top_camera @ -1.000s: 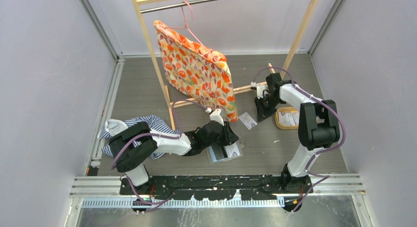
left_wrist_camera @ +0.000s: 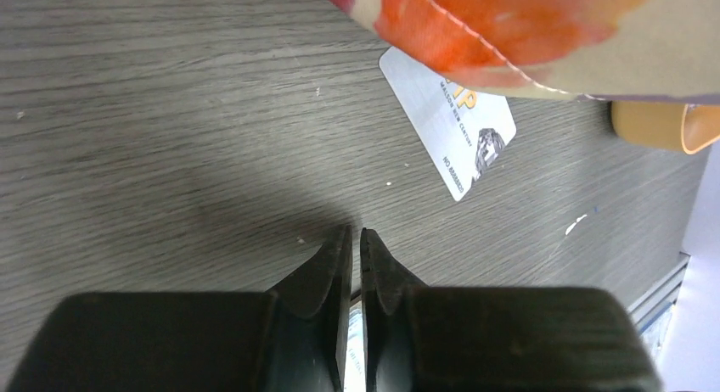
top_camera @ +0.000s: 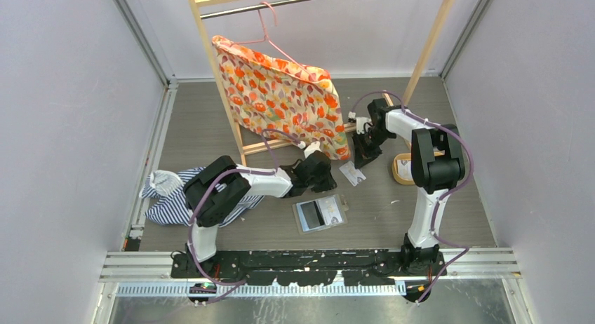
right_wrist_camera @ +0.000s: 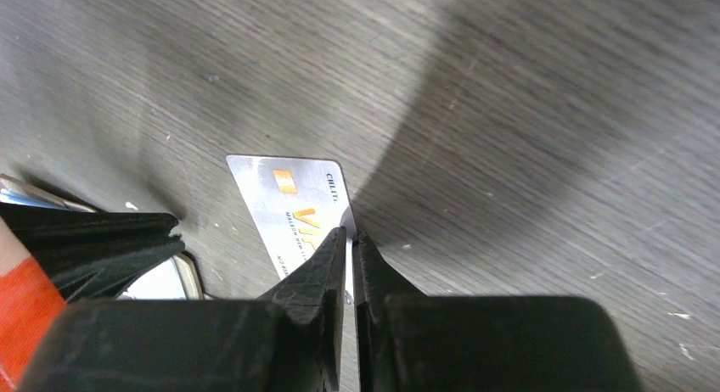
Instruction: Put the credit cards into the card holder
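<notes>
One white card lies flat on the table. In the left wrist view, the hanging cloth covers part of this card. My right gripper is shut, its fingertips over the right edge of the card; whether any of it is pinched cannot be told. The open, clear-edged card holder rests at the front centre, a dark panel and a white card showing in it. Above and behind it, my left gripper is shut with a thin gap and nothing visible between its fingers.
An orange flowered cloth hangs from a wooden rack, its lower corner close to the left gripper. A tan basket with white cards stands at the right, partly under the right arm. Striped cloth lies at the left. The front right is clear.
My left gripper has moved back, uncovering the card holder, and the hanging cloth has swung right. My right gripper has moved left and back to the card, which has shifted slightly.
</notes>
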